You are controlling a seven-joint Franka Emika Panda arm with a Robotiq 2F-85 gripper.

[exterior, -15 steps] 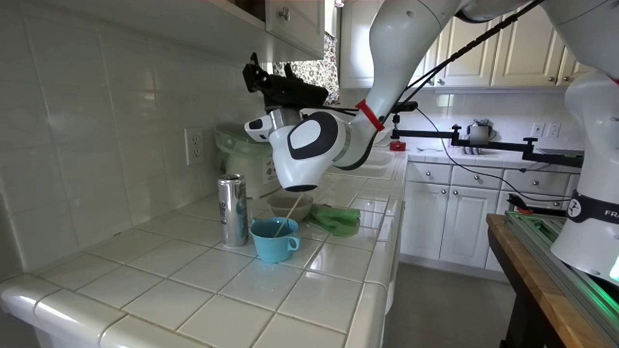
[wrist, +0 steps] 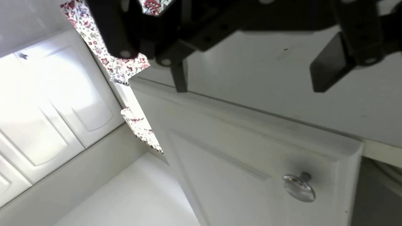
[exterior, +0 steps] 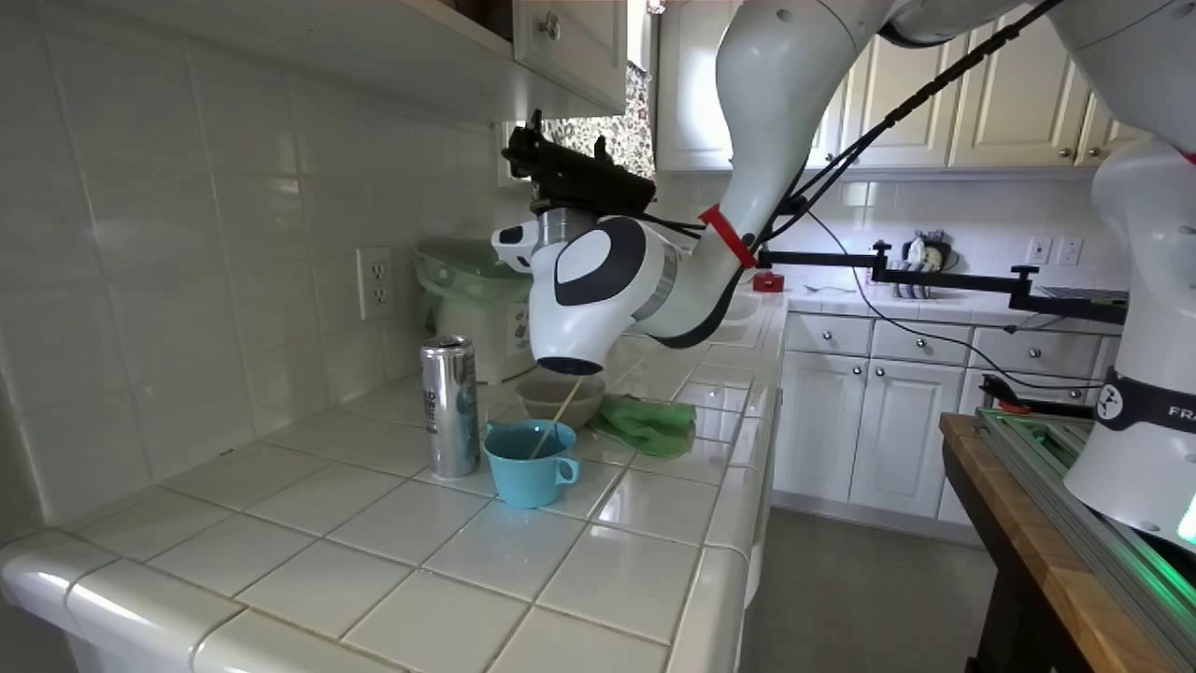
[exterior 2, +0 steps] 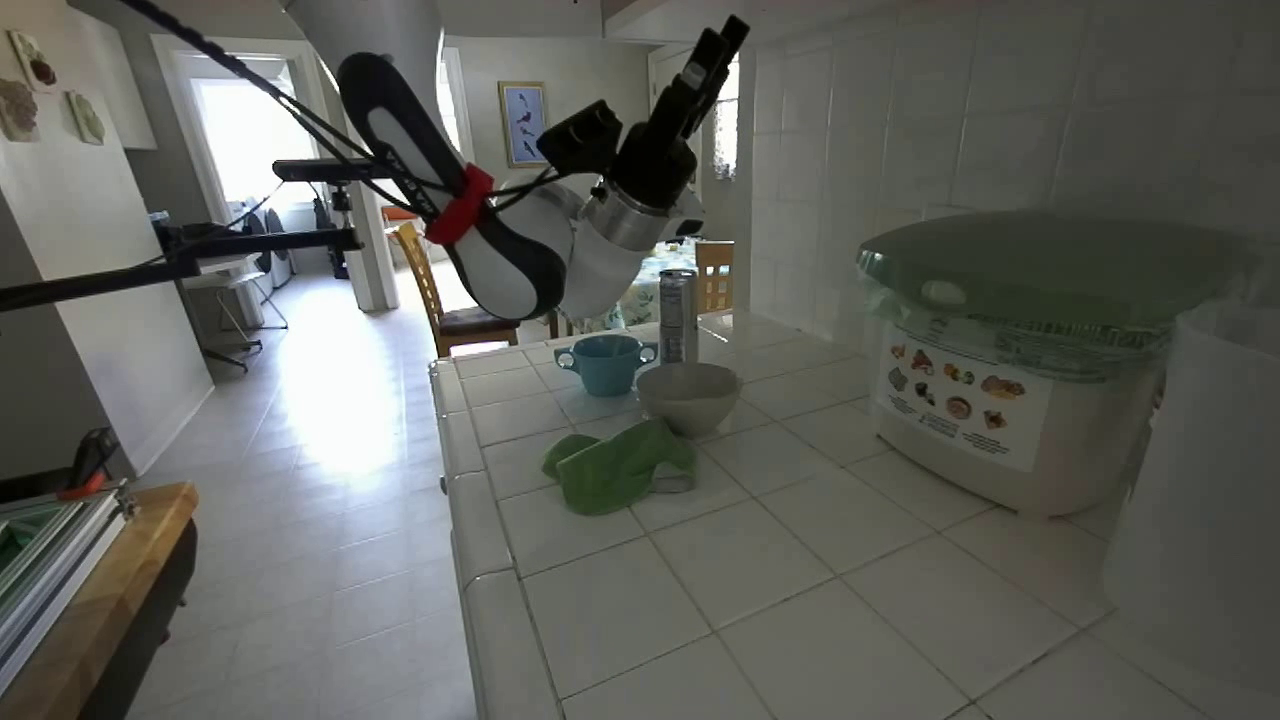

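Observation:
My gripper is open, its two dark fingers wide apart with nothing between them. In the wrist view it faces the underside of the upper cabinet and a white cabinet door (wrist: 241, 150) with a round silver knob (wrist: 299, 187). The door is shut, and the dark inside of an open compartment shows beyond its edge. From the first exterior view, the gripper (exterior: 521, 144) is tilted up and hangs over the counter, below that cabinet door (exterior: 572, 50). I cannot tell how far the fingertips are from the knob.
On the counter stand a blue two-handled cup (exterior: 527, 471) with a thin stick in it, a silver can (exterior: 449, 409), a bowl (exterior 2: 690, 398) and a green cloth (exterior 2: 618, 466). A lidded bin (exterior 2: 960, 396) is by the wall. The counter's front part is clear.
My gripper and wrist have shifted right and slightly down in the first exterior view. The counter objects and the cabinet door look unmoved.

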